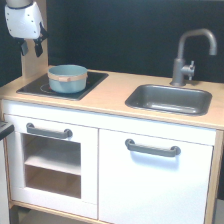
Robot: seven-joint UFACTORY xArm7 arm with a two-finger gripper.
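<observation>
The white robot arm with its dark gripper (31,46) hangs at the upper left, above the counter. The gripper is open, its two fingers apart. A light blue pot (67,83) sits on the black cooktop (38,88), below and to the right of the gripper.
The wooden counter (115,90) has free room between the cooktop and the steel sink (168,107) with its faucet (181,55). Below are white cabinet doors (158,185) with grey handles and an opening with shelves. A dark wall stands behind.
</observation>
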